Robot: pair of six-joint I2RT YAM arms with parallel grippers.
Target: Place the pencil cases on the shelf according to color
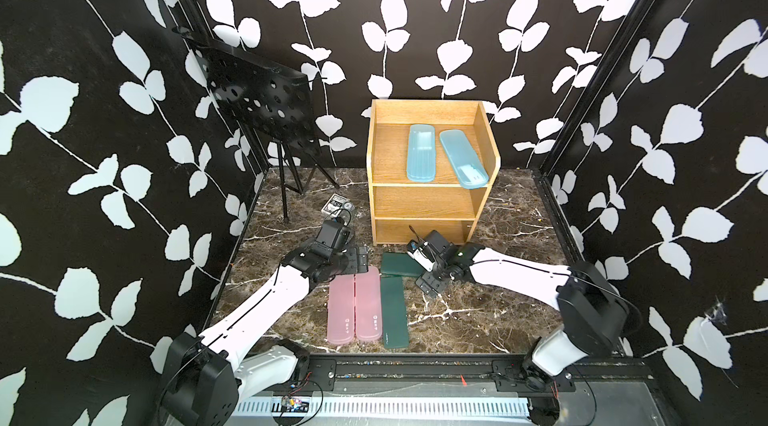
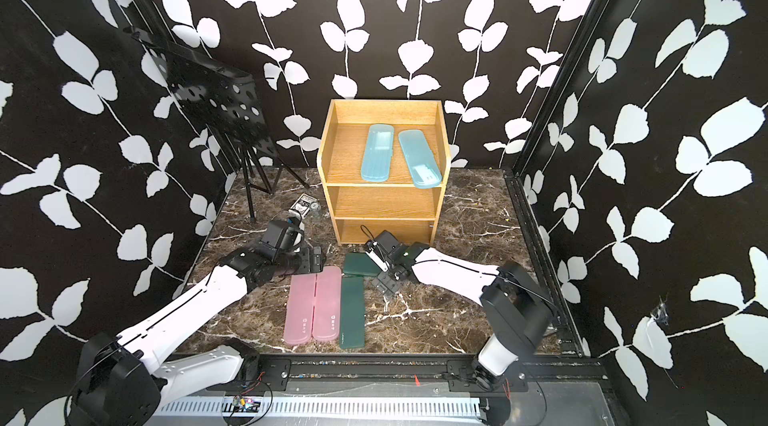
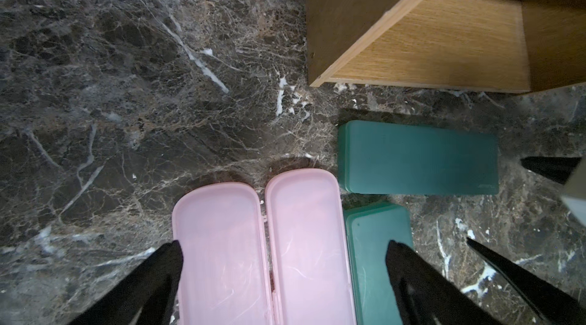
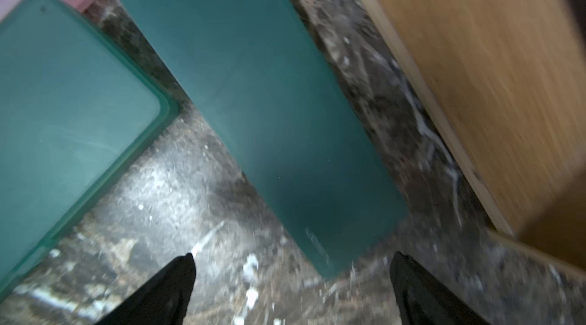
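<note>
One green pencil case [image 3: 421, 158] lies crosswise on the marble table in front of the shelf [image 1: 424, 201]. A second green case [image 1: 394, 312] lies lengthwise beside two pink cases [image 1: 341, 310]. Two light blue cases [image 1: 421, 152] rest on the top level of the shelf; its lower levels look empty. My right gripper is open and empty, low over the right end of the crosswise green case. Above the far ends of the pink cases hangs my left gripper, open, with its fingers spread and nothing gripped.
A black perforated stand [image 1: 256, 89] rises at the back left, with a small card [image 1: 334, 204] near its foot. Both grippers are close together in front of the shelf. Bare marble [image 1: 512, 226] lies to the right of the shelf.
</note>
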